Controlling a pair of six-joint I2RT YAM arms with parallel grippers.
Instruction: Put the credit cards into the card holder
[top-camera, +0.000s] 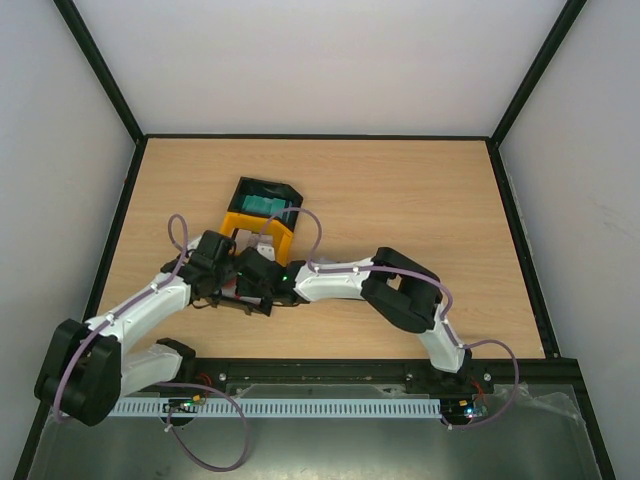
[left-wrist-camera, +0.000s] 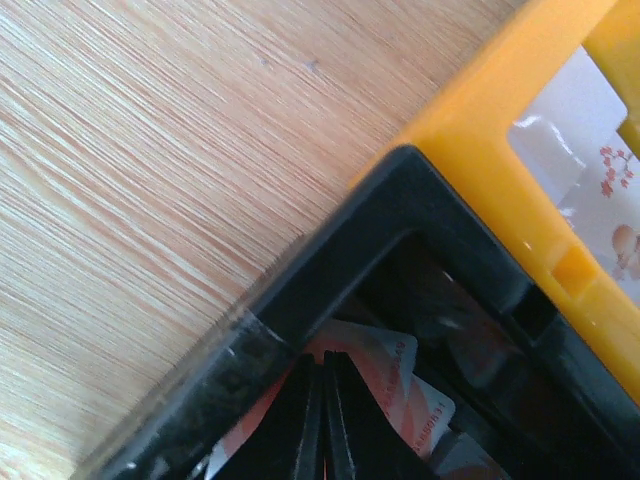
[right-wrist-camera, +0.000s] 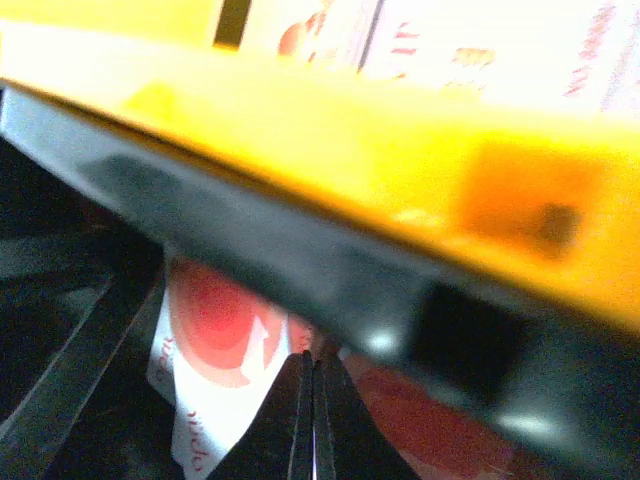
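Red-and-white cards (left-wrist-camera: 375, 365) lie in the front black bin, which I see in both wrist views; in the right one a card (right-wrist-camera: 222, 350) with a red circle shows, partly covered by the bin's rim (right-wrist-camera: 330, 265). Over these cards my left gripper is shut, nothing visible between its fingers. My right gripper, also shut, reaches into the same bin beside the red-circle card; nothing clearly shows between its tips. Whether either touches a card I cannot tell. Both arms hide much of this bin from above. No separate card holder can be made out.
A yellow bin (top-camera: 236, 220) with white printed cards (left-wrist-camera: 585, 135) adjoins the black bin. Behind it stands another black bin (top-camera: 268, 188) holding teal items (top-camera: 264, 206). The table's right side is largely clear.
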